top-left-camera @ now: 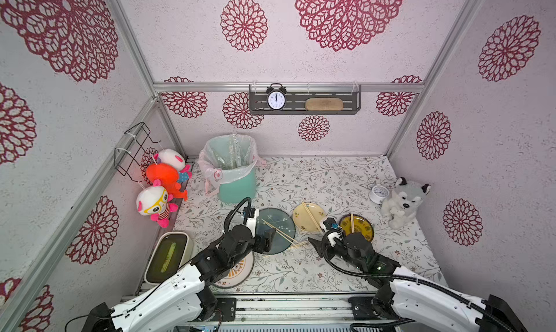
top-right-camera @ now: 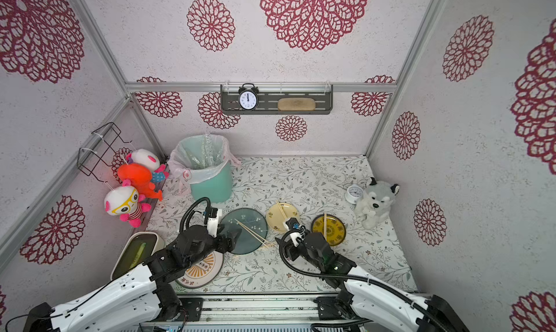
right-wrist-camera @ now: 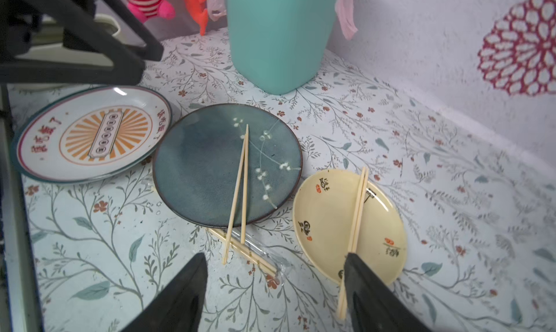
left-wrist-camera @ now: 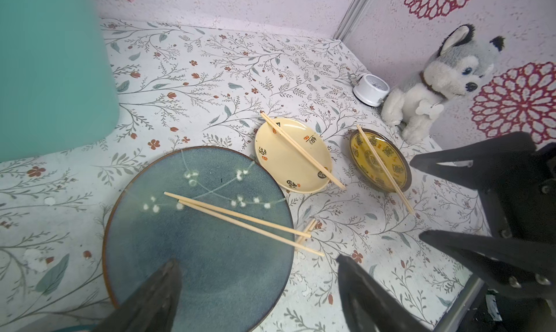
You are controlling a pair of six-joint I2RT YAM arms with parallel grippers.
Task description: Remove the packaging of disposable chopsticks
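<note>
A pair of chopsticks (right-wrist-camera: pixel 251 255) lies at the front edge of the blue-grey plate (right-wrist-camera: pixel 191 170), with a clear plastic wrapper (right-wrist-camera: pixel 272 256) around it. A bare pair (left-wrist-camera: pixel 243 220) crosses over it, resting on that plate and jutting past its rim. My left gripper is above the front of the plate, open and empty. Open too, my right gripper faces the wrapped pair from the right, nothing between its fingers. In the left wrist view, both right fingers (left-wrist-camera: pixel 457 156) show apart.
Bare chopsticks lie across the cream plate (left-wrist-camera: pixel 283 170) and the brown-yellow plate (left-wrist-camera: pixel 370 170). Clear wrappers stand in the lined green bin (top-left-camera: pixel 237 188) behind. A white and orange plate (right-wrist-camera: pixel 60 135) lies under the left arm. The rear right tabletop holds a grey and white plush dog and a small white round container.
</note>
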